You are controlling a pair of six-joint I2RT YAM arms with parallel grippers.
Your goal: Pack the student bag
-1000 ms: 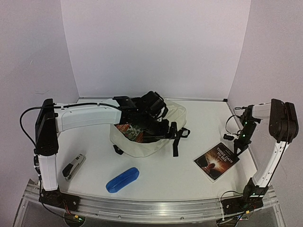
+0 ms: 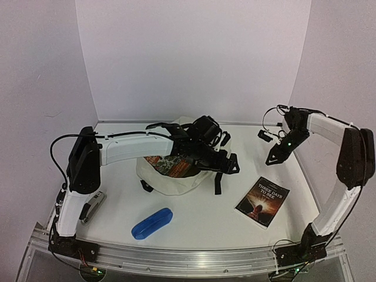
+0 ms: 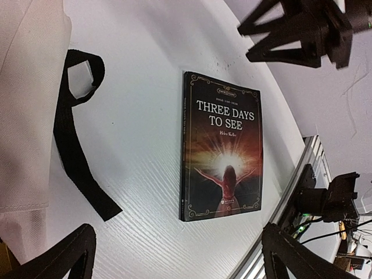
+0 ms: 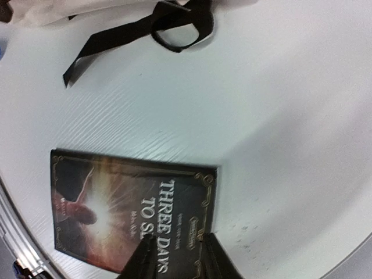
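The book "Three Days to See" (image 2: pixel 262 202) lies cover up on the right of the table, apart from both grippers; the left wrist view shows the whole book (image 3: pixel 222 148). The cream bag (image 2: pixel 176 187) stands at the centre, a patterned dark item (image 2: pixel 174 167) showing in its mouth and the left arm covering part of it. My left gripper (image 2: pixel 232 164) hangs over the bag's right side, its fingers (image 3: pixel 70 256) wide open and empty. Beyond the book's far edge, my right gripper (image 2: pixel 273 157) is narrowly open, with no object held between its blurred fingers.
A blue case (image 2: pixel 152 223) lies at the front, left of centre. On the left, a grey and black stapler (image 2: pixel 92 207) rests near the left arm's base. A black strap (image 2: pixel 218 183) trails from the bag. Bare table separates bag and book.
The book has turned and shifted slightly left. My right gripper has left the book's edge, moving up and left. The left gripper has moved right across the bag.
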